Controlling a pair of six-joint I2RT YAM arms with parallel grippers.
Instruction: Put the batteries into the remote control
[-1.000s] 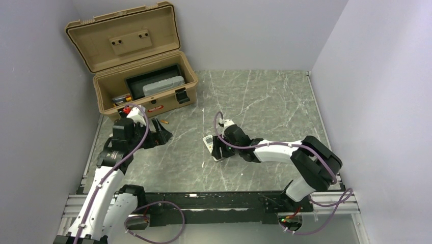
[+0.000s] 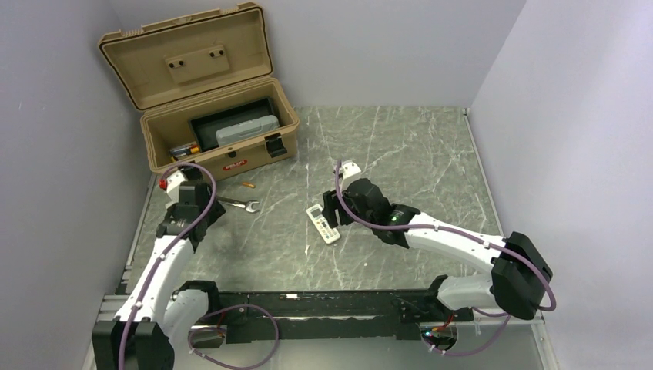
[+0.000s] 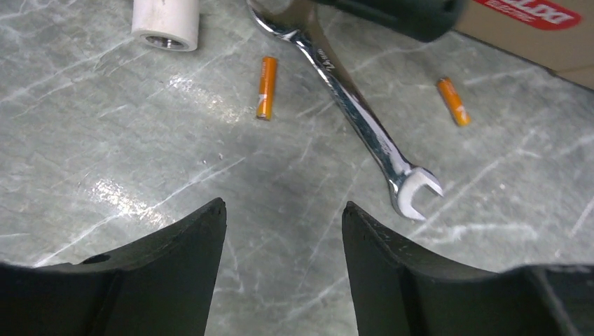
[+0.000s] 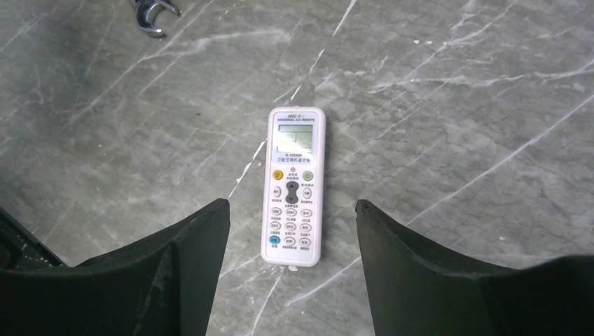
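The white remote control (image 4: 293, 185) lies face up on the marble table, just below and ahead of my right gripper, whose fingers are apart with nothing between them. My left gripper is also open and empty, above the table at the left. Two orange batteries lie on the table beyond its fingers in the left wrist view: one (image 3: 266, 88) left of the wrench, one (image 3: 453, 101) right of it.
A steel wrench (image 3: 357, 115) lies near the batteries, with a white cylinder (image 3: 164, 21) beside them. An open tan toolbox (image 2: 219, 162) stands at the back left. The table's right rear is clear.
My left gripper has moved left, uncovering the wrench in the top view. My right gripper has shifted up in the top view, and its arm has extended rightward at the elbow.
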